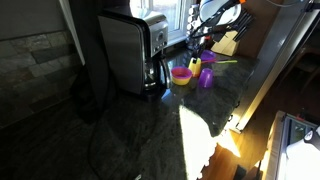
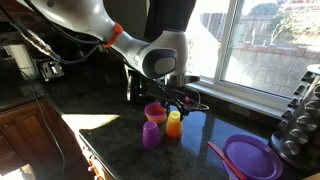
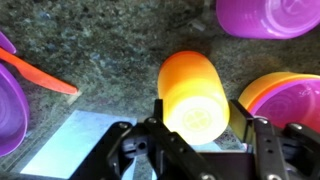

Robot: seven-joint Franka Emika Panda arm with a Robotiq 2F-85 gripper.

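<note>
A yellow-orange cup [image 2: 174,125] stands on the dark counter, beside a purple cup [image 2: 151,136]. From above, in the wrist view, the orange cup [image 3: 196,85] fills the middle, its pale round end facing the camera. My gripper is over it, fingers apart, with one finger on either side of that end. Whether the fingers touch the cup, I cannot tell. In exterior view 1 the yellow cup [image 1: 195,66] is under the arm's end.
Close by are pink and yellow bowls [image 3: 284,98], partly behind the right finger. A purple plate [image 2: 250,150] with a red-orange utensil [image 2: 228,160] lies on the other side. The coffee maker [image 1: 135,50] and window [image 2: 255,50] border the counter; its near stretch is clear.
</note>
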